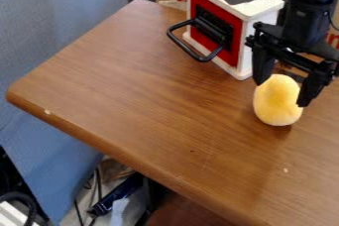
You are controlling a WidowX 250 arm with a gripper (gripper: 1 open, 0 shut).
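A pale yellow, egg-shaped object point(277, 103) sits upright on the wooden table point(133, 111) at the right. My black gripper point(283, 79) is lowered over it from the upper right, its fingers open, one on either side near the object's top. Whether they touch it cannot be told.
A white and red toy oven point(220, 32) with a black handle stands at the back, just left of my arm. A cardboard box is behind it. The table's left and centre are clear, with its edge dropping toward a blue-grey surface on the left.
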